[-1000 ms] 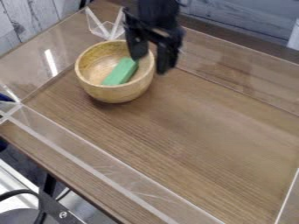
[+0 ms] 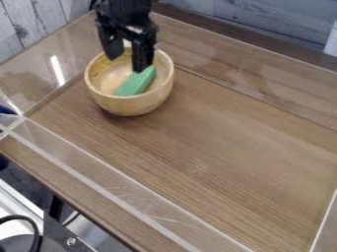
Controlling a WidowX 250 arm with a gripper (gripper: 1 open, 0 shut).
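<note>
A round tan bowl (image 2: 148, 97) rests on the wooden table (image 2: 198, 172) in the upper middle-left, with a green oblong object (image 2: 136, 82) inside it. My gripper (image 2: 125, 47) is a dark, blurred shape over the bowl's back part, its fingers pointing down above the green object. The fingers are open.
The right and front of the table are clear wood. A white object (image 2: 329, 34) stands at the far top right edge. A dark cable (image 2: 20, 221) lies at the lower left corner.
The gripper has moved left from the right of the bowl a second ago to above it.
</note>
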